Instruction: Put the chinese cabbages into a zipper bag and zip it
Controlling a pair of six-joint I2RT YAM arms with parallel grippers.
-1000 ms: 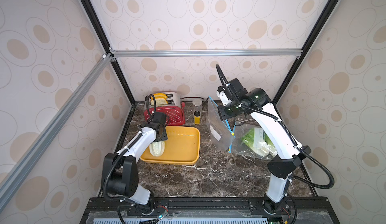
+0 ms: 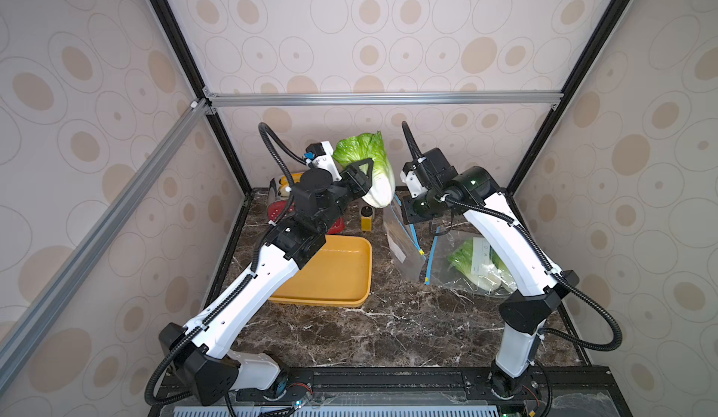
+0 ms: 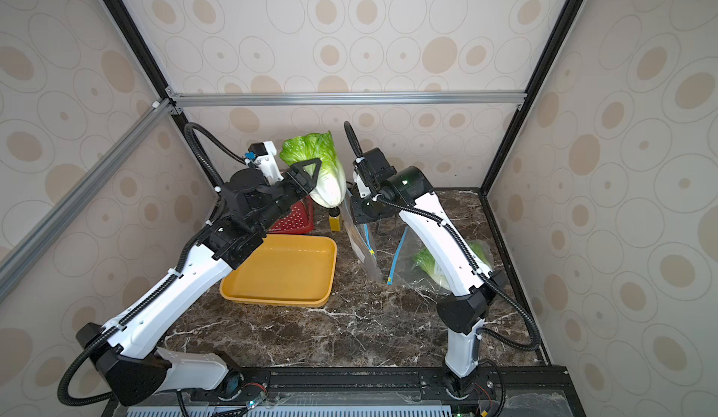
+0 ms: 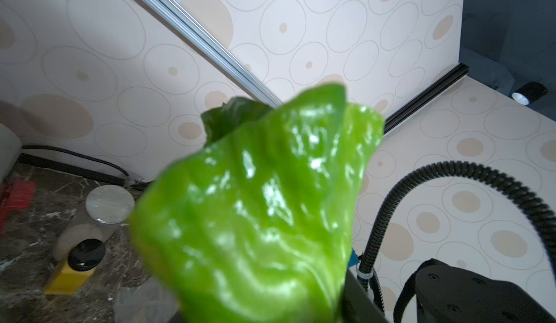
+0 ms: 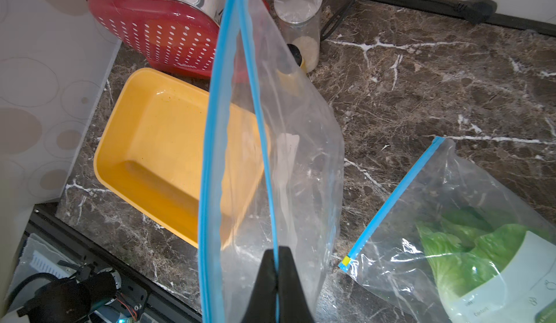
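High over the table, a Chinese cabbage [image 2: 383, 185] hangs leafy end up, with my left gripper [image 2: 365, 177] shut around it. Its green leaves [image 4: 260, 207] fill much of the left wrist view and hide the left fingertips. My right gripper is shut on one blue-edged side of a clear zipper bag [image 5: 289, 178]. This bag hangs with its mouth spread apart, just right of the cabbage's white base. A second clear bag [image 5: 399, 253] lies on the table at right, with a leafy cabbage [image 5: 475, 247] inside.
A yellow tray [image 2: 366, 267] stands empty at centre left. Behind it are a red toaster [image 5: 156, 30], a glass jar [image 5: 298, 10] and a yellow-bodied bottle [image 2: 366, 218]. The front middle of the table is clear.
My left gripper has lifted the cabbage out of the yellow tray, up and right towards the hanging bag. The right arm has hardly moved.
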